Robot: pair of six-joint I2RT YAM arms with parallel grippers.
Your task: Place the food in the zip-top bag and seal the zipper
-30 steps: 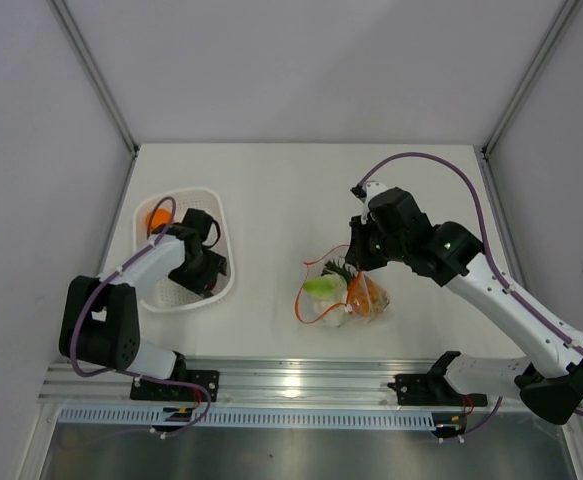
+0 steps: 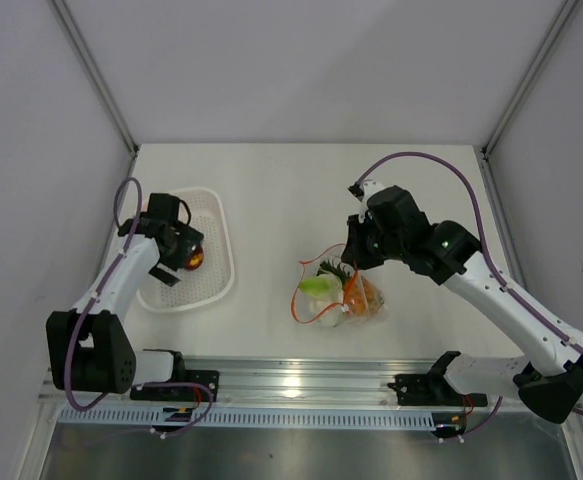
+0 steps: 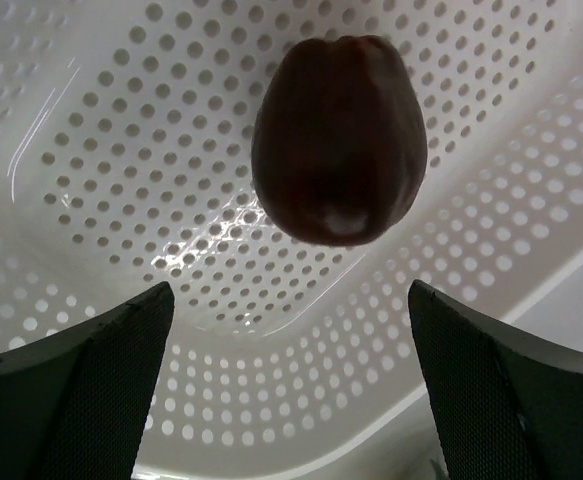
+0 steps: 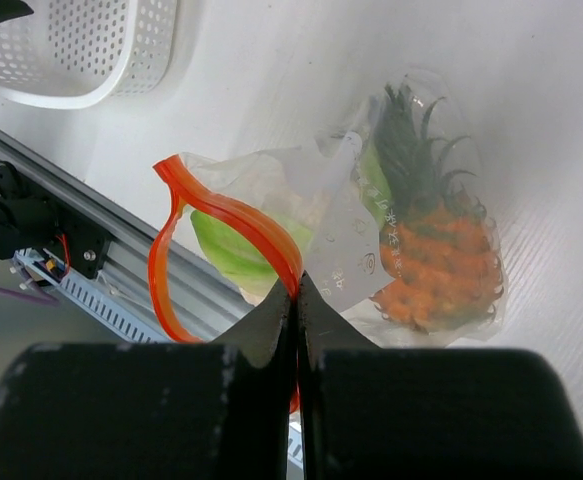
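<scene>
A dark reddish-brown, rounded food piece (image 3: 341, 140) lies on the floor of the white basket (image 2: 225, 235). Over it, my left gripper is open, its fingertips apart and nothing held between them; in the top view the food (image 2: 195, 260) shows reddish beside the fingers. The clear zip top bag (image 4: 436, 260), printed with a pineapple, rests on the table with its orange-rimmed mouth (image 4: 251, 225) spread. Inside it is a pale green food piece (image 4: 233, 250). My right gripper is shut on the orange rim at one side of the mouth.
The left arm covers part of the basket, where a bit of orange barely shows behind the gripper. Bare table (image 2: 271, 200) lies between basket and bag. A metal rail (image 2: 291, 366) runs along the front edge.
My left gripper has moved leftward within the basket, uncovering the reddish food and covering most of the orange piece. The right arm and the bag look almost unmoved.
</scene>
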